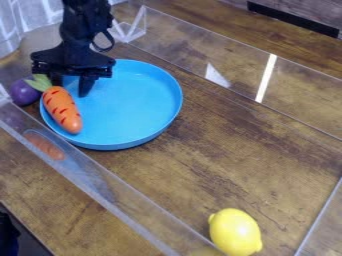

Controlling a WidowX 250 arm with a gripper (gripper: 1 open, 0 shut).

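Note:
My black gripper [72,75] hangs over the back-left part of the blue plate [134,110], beside the leafy end of an orange carrot [62,108]. Whether anything is between its fingers, and how far apart they are, I cannot tell. The carrot lies on the left side of the plate. A purple eggplant [23,92] sits just off the plate at the left.
A yellow lemon [235,232] lies at the front right of the wooden table [247,150]. Clear barriers run along the left front, the back and the right. The table's middle is free.

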